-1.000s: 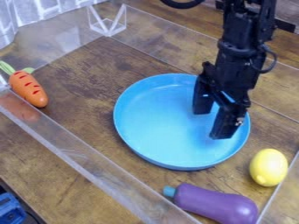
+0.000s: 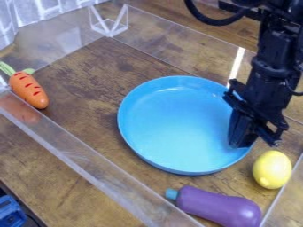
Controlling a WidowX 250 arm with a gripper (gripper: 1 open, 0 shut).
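Note:
A black robot gripper (image 2: 244,133) hangs over the right rim of a blue plate (image 2: 178,129) in the camera view, shut, with nothing visible between its fingers. The plate's middle is bare. A yellow lemon-like object (image 2: 271,169) lies just below the gripper, right of the plate. A purple eggplant (image 2: 217,207) with a teal tip lies in front of the plate.
An orange toy carrot (image 2: 28,88) lies at the far left. Clear plastic walls surround the wooden surface (image 2: 83,124). Bare wood lies left of the plate. A blue object (image 2: 9,213) sits at the lower left corner.
The gripper has moved right from over the plate's middle-right toward its edge. It looked more spread a second ago. The objects look nearly unmoved.

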